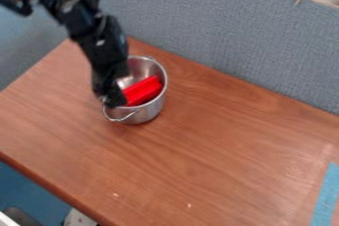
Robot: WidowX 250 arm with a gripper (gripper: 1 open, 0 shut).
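A steel pot [153, 109] with a wire handle stands on the wooden table, left of centre. A red cylindrical object [143, 90] lies inside it. My black gripper [109, 92] reaches down from the upper left into the pot's left side, just left of the red object. It is blurred, and its fingertips are hard to make out; I cannot see it holding anything.
A grey padded wall [225, 32] runs behind the table. The right and front of the tabletop [225, 161] are clear. A blue tape strip [326, 195] is at the right edge.
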